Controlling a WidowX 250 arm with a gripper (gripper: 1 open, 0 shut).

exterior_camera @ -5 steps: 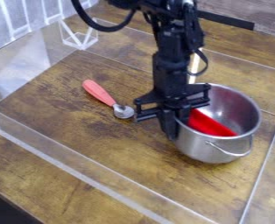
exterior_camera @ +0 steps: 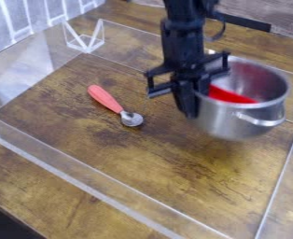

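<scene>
The black gripper [exterior_camera: 187,91] is at the left rim of a steel bowl [exterior_camera: 242,117], blurred, with its fingertips partly hidden; whether it grips the rim is unclear. The bowl, slightly blurred, holds a red object [exterior_camera: 229,94]. A spoon with a red handle [exterior_camera: 103,98] and a metal end lies on the wooden table [exterior_camera: 99,159], left of the gripper.
A clear plastic-walled border [exterior_camera: 80,42] runs around the work area at the left and back. The table's front and left are bare. A dark edge shows at the bottom left.
The gripper and bowl have moved up and to the right, with the bowl apparently raised. The spoon has not moved.
</scene>
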